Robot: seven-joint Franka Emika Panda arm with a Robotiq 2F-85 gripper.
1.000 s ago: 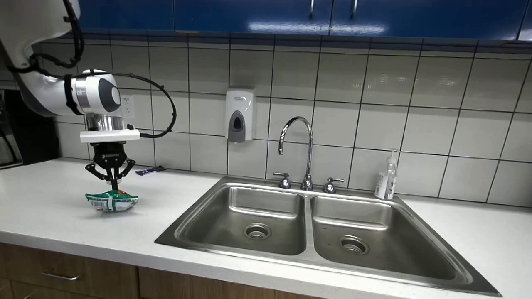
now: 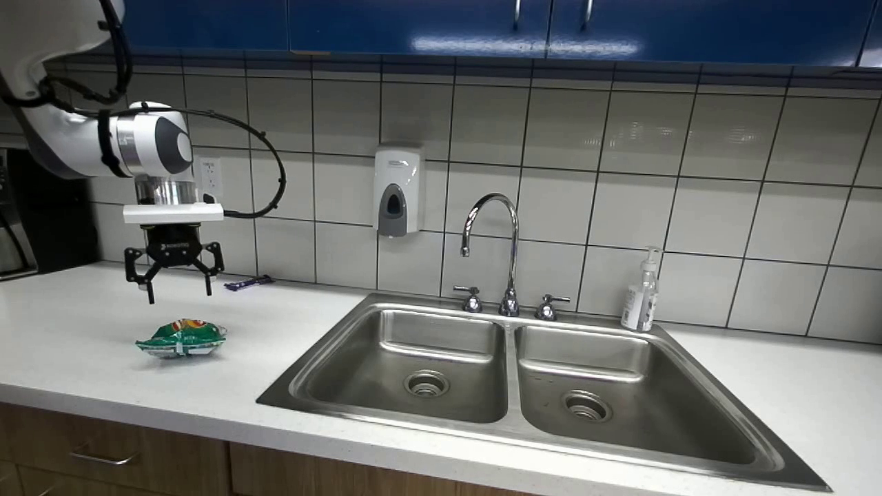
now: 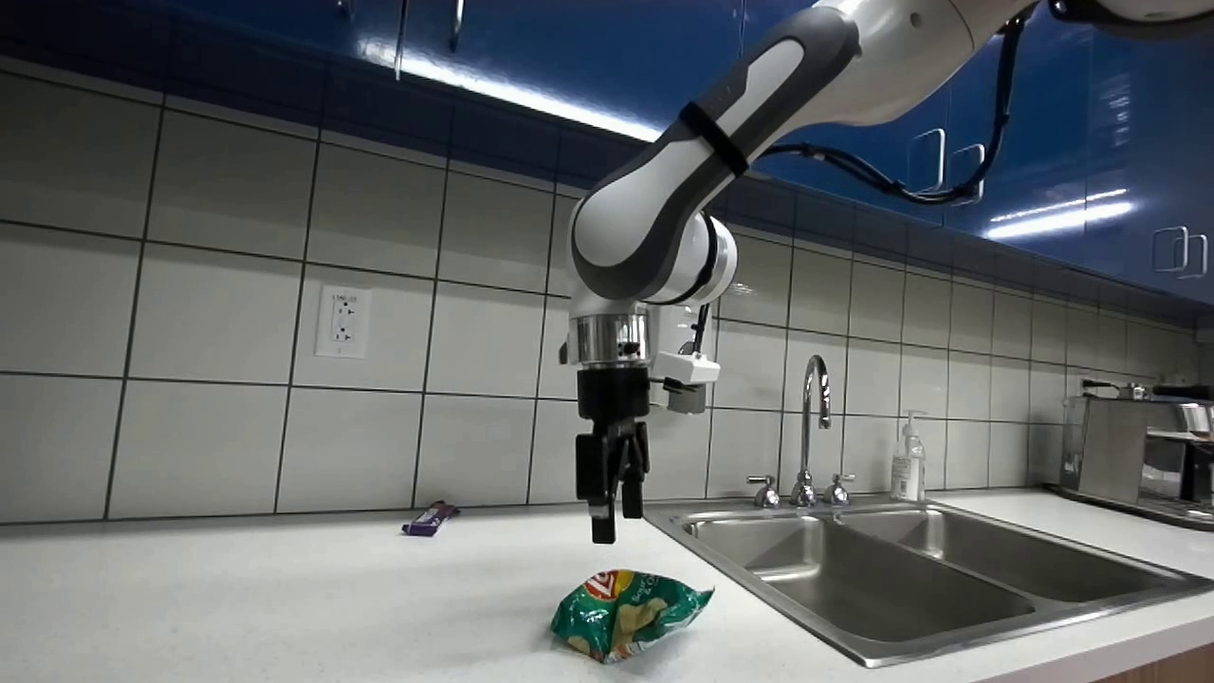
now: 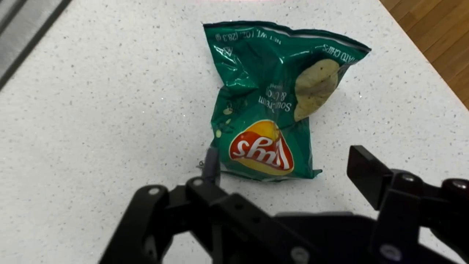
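A green bag of chips [image 4: 259, 101] lies on the white counter, its red and yellow logo towards my gripper in the wrist view. In exterior view 1 the gripper [image 2: 180, 295] hangs above the bag [image 2: 182, 337], its fingers spread and a clear gap below them. Nothing is between the fingers. From the other side, in exterior view 2, the gripper [image 3: 616, 524] is likewise apart from the bag [image 3: 629, 615], over its back edge.
A small purple packet [image 2: 249, 282] lies by the tiled wall behind. To the right is a steel double sink [image 2: 510, 372] with a faucet [image 2: 510, 256]. Bare counter [image 3: 285, 603] stretches away on the other side of the bag. A soap bottle [image 2: 641, 293] stands behind the sink.
The gripper has risen off the bag and shifted slightly left, its fingers going from together to apart. The bag still rests on the counter, in about the same place as before.
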